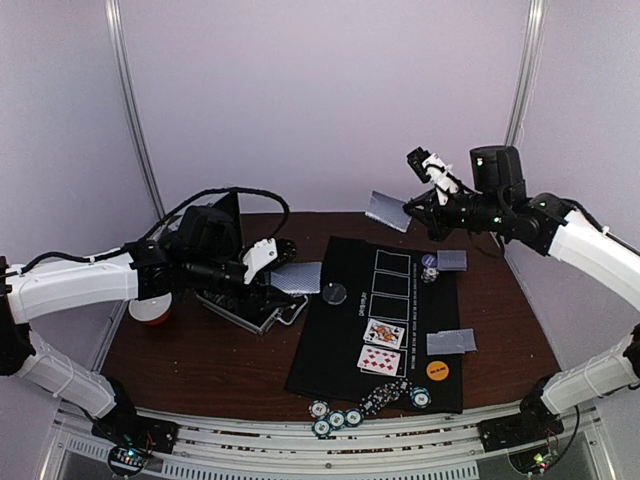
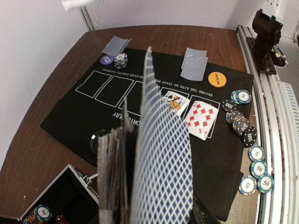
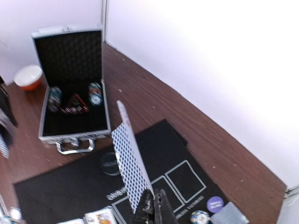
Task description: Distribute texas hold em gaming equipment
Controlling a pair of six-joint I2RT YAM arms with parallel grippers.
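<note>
My left gripper (image 1: 273, 292) is shut on the deck of blue-backed cards (image 1: 298, 278), which stands upright and slightly fanned in the left wrist view. At the back right, raised off the table, my right gripper (image 1: 411, 208) is shut on a single blue-backed card (image 3: 128, 158). Face up on the black mat (image 1: 320, 350) lie a face card (image 1: 385, 333) and a red diamonds card (image 1: 380, 360). Two overlapping face-down cards (image 1: 451, 342) rest at the mat's right side, and another face-down card (image 1: 452, 260) lies by the purple button (image 3: 215, 204) and a chip stack (image 3: 200, 217).
An open silver case (image 3: 74, 107) with some chips stands at the left, beside a bowl (image 3: 29, 77). Several chips (image 1: 385, 398) lie along the front edge near the orange button (image 1: 437, 370). Also on the mat is a clear round disc (image 1: 334, 293).
</note>
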